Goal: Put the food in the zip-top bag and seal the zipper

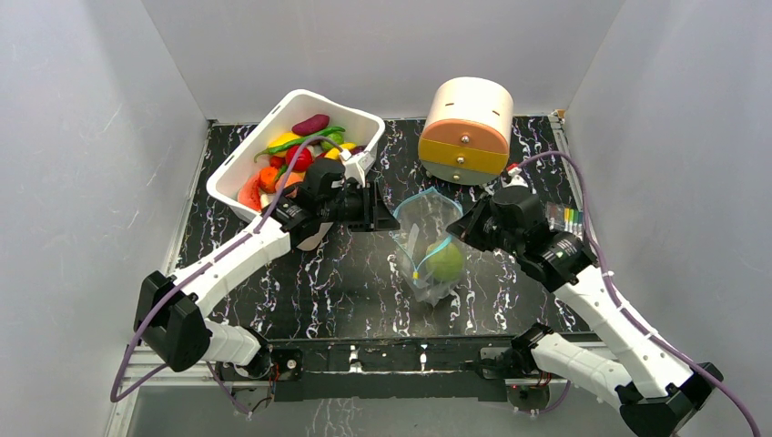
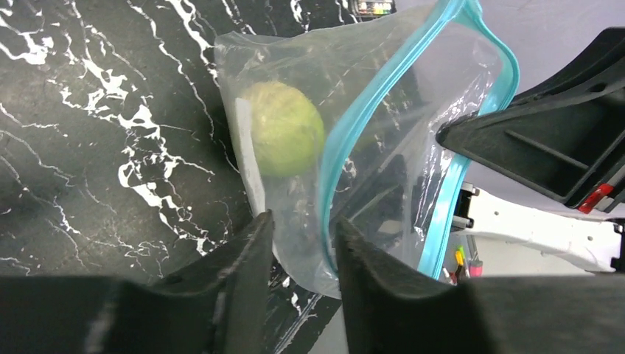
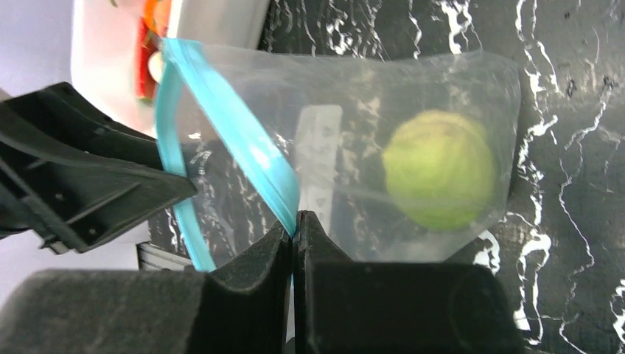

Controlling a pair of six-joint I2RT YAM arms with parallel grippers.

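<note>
The clear zip top bag (image 1: 423, 284) with its blue zipper rim stands on the black marbled surface, mouth spread wide. A round green food (image 1: 445, 261) rests inside, low in the bag, also seen through the plastic in the left wrist view (image 2: 284, 129). At the rim's left side my left gripper (image 1: 391, 221) has its fingers parted, the blue strip (image 2: 345, 147) running down toward the gap; contact is unclear. My right gripper is closed on the opposite part of the rim, the blue strip (image 3: 250, 136) ending between its fingertips.
A white bin (image 1: 228, 182) of assorted toy vegetables stands at the back left, close to the left arm. At the back right is a rounded box with drawers (image 1: 466, 127). Colourful markers (image 1: 569, 218) lie by the right edge. The front surface is clear.
</note>
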